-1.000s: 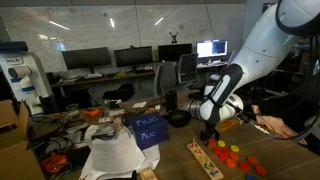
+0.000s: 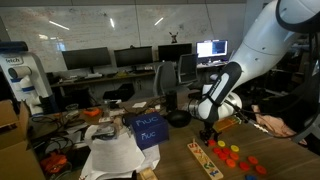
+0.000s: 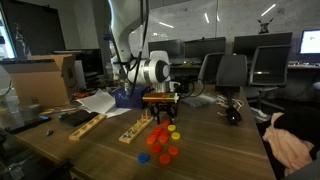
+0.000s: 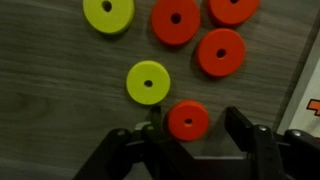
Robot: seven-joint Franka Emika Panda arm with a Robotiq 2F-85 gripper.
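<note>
In the wrist view a red disc with a small dark centre hole sits between the fingertips of my gripper, which is shut on it. A yellow disc lies just beside it, apart from the held one. Further off are another yellow disc and red discs. Both exterior views show the gripper pointing down, low over the table; the held disc is hard to make out there.
A pale wooden strip lies close to the gripper, with another strip farther left. A blue disc and several red discs lie on the open table. A blue box and white paper stand left.
The upper part of my arm has shifted slightly to the left, while the gripper stays at nearly the same spot. The loose discs and wooden strips have not visibly moved.
</note>
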